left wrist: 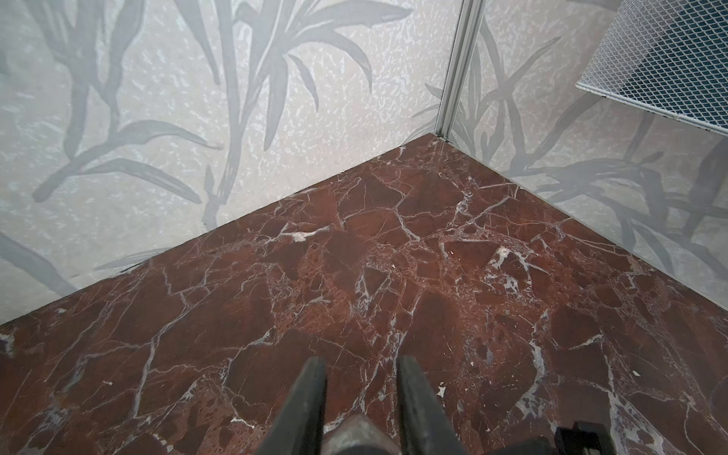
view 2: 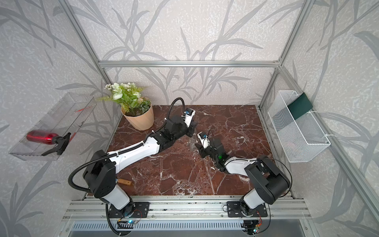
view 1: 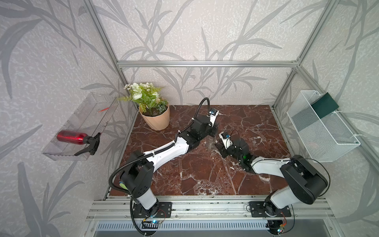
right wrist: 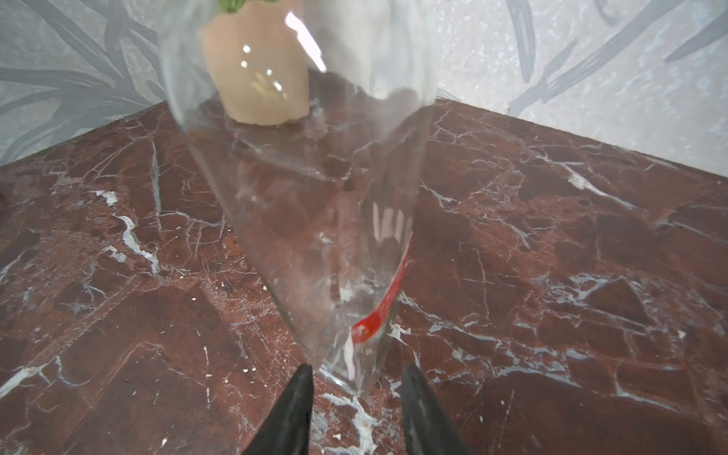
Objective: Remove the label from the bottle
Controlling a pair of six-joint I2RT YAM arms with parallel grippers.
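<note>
The clear bottle (right wrist: 311, 204) fills the middle of the right wrist view, narrowing downward, with a red label (right wrist: 367, 327) along its lower right side. How the label's edges lie on it I cannot tell. From above, the see-through bottle is hard to make out between the two hands. My left gripper is shut on the bottle; a rounded, shiny part of it (left wrist: 359, 436) shows between the fingers. My right gripper is open, its fingers apart near the bottle's narrow lower end. Contact there is unclear.
A potted plant (view 1: 157, 120) stands at the back left. A clear bin (view 1: 94, 122) holding a red bottle (view 1: 71, 137) hangs on the left wall, a white mesh basket (view 1: 327, 138) on the right. Front-centre and back-right marble (view 1: 252, 118) is clear.
</note>
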